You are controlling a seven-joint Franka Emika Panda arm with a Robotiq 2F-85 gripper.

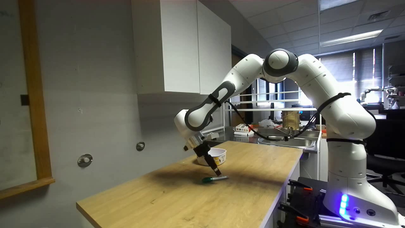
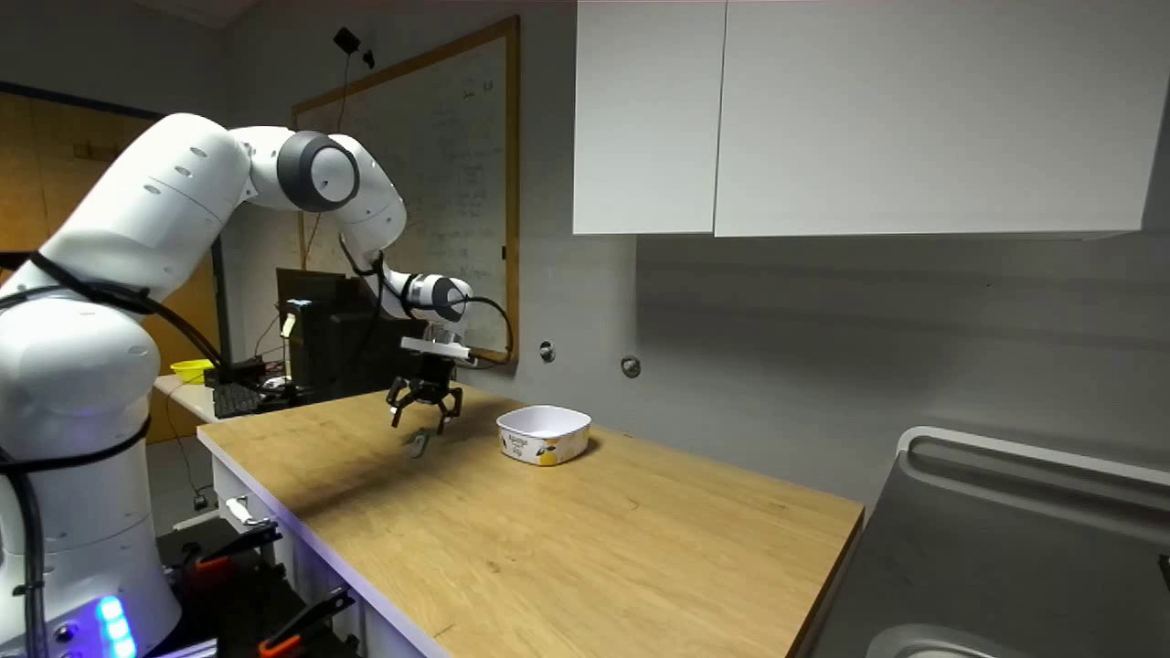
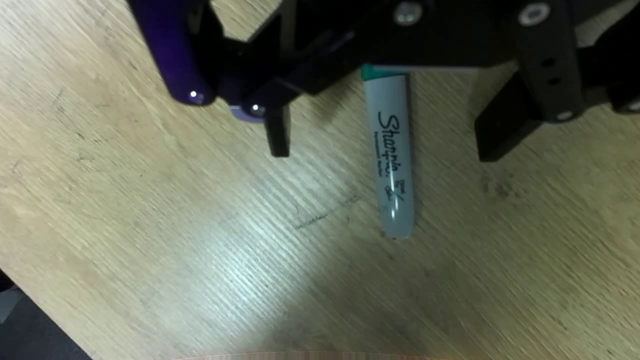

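A Sharpie marker with a grey barrel and green cap lies flat on the wooden counter. In the wrist view its cap end is partly hidden behind the gripper's body. My gripper is open above it, one finger on each side and clear space between either finger and the barrel. The same marker shows just under the fingertips in exterior view 1. Exterior view 2 has the spread gripper over the marker. To its right stands a white tub with a lemon print.
The wooden counter is otherwise bare, with wide free room toward the sink side. A wall runs along its back edge, and white cabinets hang above. In exterior view 1, the tub is partly behind the gripper.
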